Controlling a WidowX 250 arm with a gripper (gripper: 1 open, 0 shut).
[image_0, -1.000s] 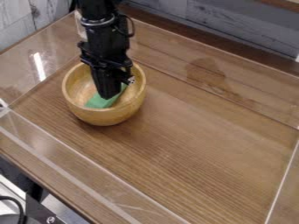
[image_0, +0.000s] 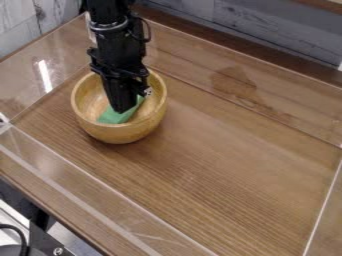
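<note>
A yellow-tan bowl (image_0: 98, 126) stands on the left part of the wooden table, with a green object (image_0: 115, 116) inside it. My black gripper (image_0: 123, 103) reaches down from the top into the bowl, over the green object, which it partly hides. Its dark fingers look close together; whether anything is between them is hard to make out.
The bare wooden tabletop (image_0: 227, 160) is clear to the right and in front of the bowl. A pale object behind the arm at the top left is mostly hidden. A dark cable (image_0: 11, 232) lies beyond the table's lower-left edge.
</note>
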